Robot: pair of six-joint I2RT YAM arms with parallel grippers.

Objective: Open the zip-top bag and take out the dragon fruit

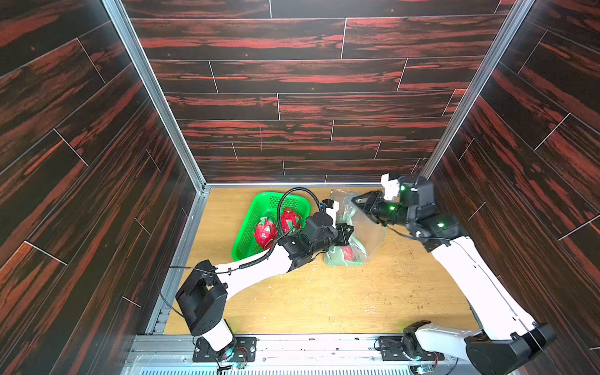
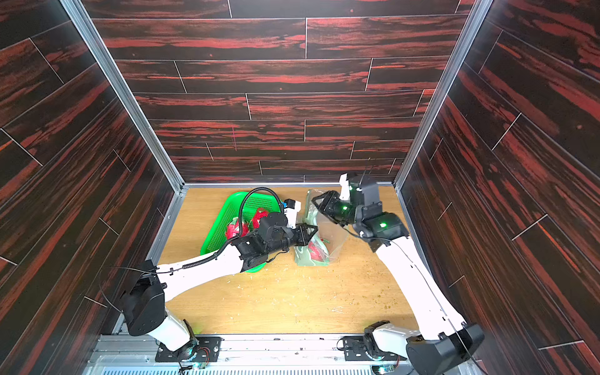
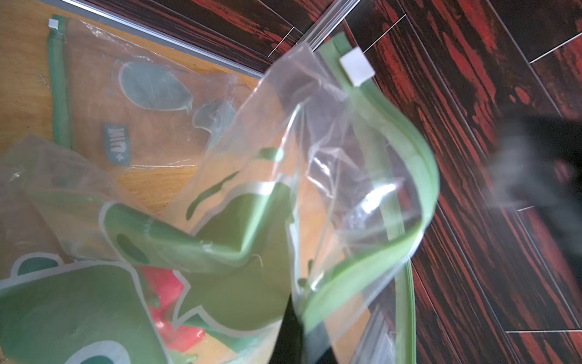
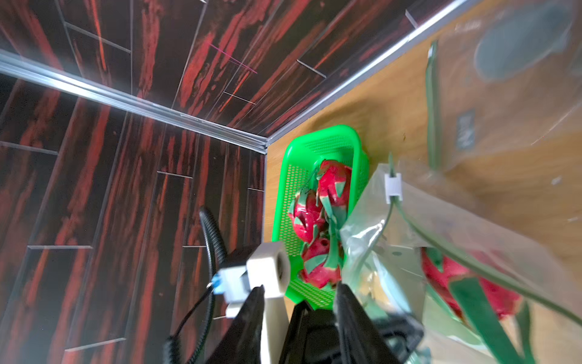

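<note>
The zip top bag (image 3: 254, 236) is clear with green print. Its green-edged mouth (image 3: 424, 176) gapes, with the white slider (image 3: 357, 65) at one end. My left gripper (image 1: 347, 235) is shut on the film at the mouth's edge, as the left wrist view shows at the bottom. Inside the bag lies a red dragon fruit (image 4: 473, 276), partly covered by print and film. My right gripper (image 1: 357, 201) is above and to the right of the left one, apart from the bag. Its fingers (image 4: 357, 327) stand open, with nothing held between them.
A green basket (image 4: 285, 206) with several dragon fruits (image 4: 306, 212) stands left of the bag. Another clear bag (image 3: 151, 103), apparently empty, lies flat behind. The table's front (image 1: 350, 303) is clear.
</note>
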